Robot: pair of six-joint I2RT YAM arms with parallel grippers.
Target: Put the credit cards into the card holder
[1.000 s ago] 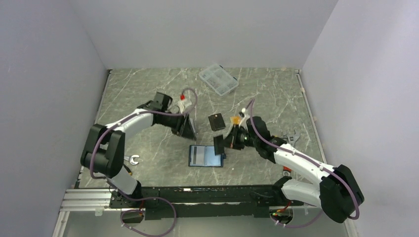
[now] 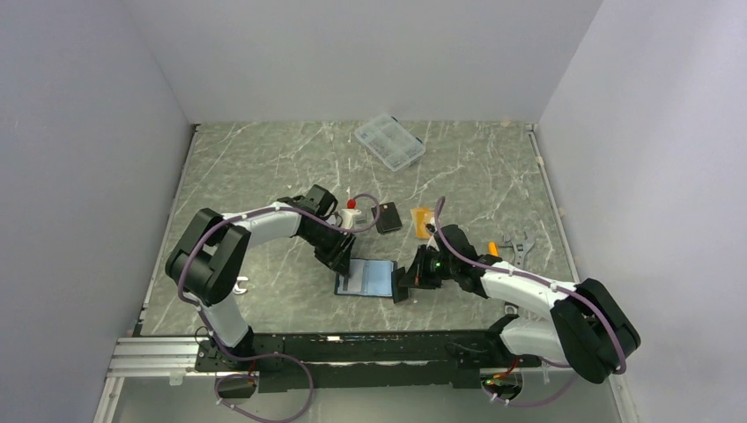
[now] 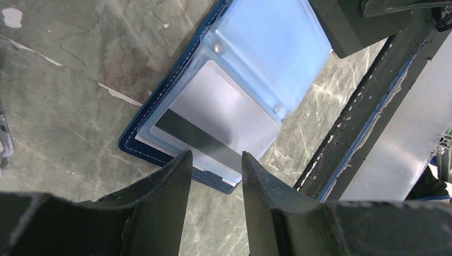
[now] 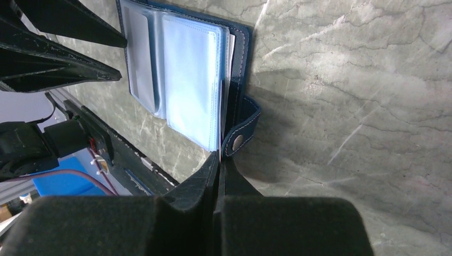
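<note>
The card holder [image 2: 379, 278] lies spread flat near the table's front, with clear bluish sleeves and a dark blue cover [image 3: 160, 96]. Its left sleeve contains a white card [image 3: 224, 101] with a dark stripe. Over that sleeve's outer edge, my left gripper is open, fingers apart, with nothing seen between them. My right gripper [image 2: 409, 280] is shut on a dark card [image 3: 357, 26], which stands at the right sleeve's outer edge. In the right wrist view the card appears edge-on, so how far it is inside the sleeve cannot be told. The strap [image 4: 245, 128] curls up beside it.
Behind the holder lie a dark card-like item [image 2: 388, 218] and an orange-yellow piece [image 2: 423, 222]. A clear plastic box [image 2: 390, 142] stands at the back. To the right are a wrench [image 2: 520, 250] and an orange handle [image 2: 492, 249]. The table's back left is clear.
My left gripper has come down and right onto the holder's left side. The right gripper has lowered the dark card beside the right sleeve. The holder has slid slightly left.
</note>
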